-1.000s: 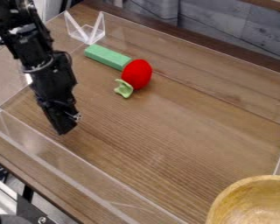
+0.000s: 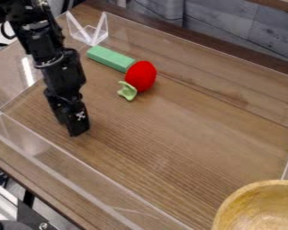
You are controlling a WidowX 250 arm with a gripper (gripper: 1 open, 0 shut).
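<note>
My black gripper (image 2: 75, 124) hangs low over the wooden table (image 2: 171, 162) at the left, its fingertips pointing down near the bare surface. The fingers are dark and small in view, so their opening is unclear. To its upper right lie a green block (image 2: 111, 59), a red round object (image 2: 141, 75) and a small light-green piece (image 2: 127, 91).
A yellow bowl (image 2: 257, 211) sits at the lower right corner. The middle and right of the table are otherwise clear. The table's edge runs along the back and the lower left.
My gripper has shifted to the right in the view, and its lower part looks narrower or turned. The objects on the table have not moved.
</note>
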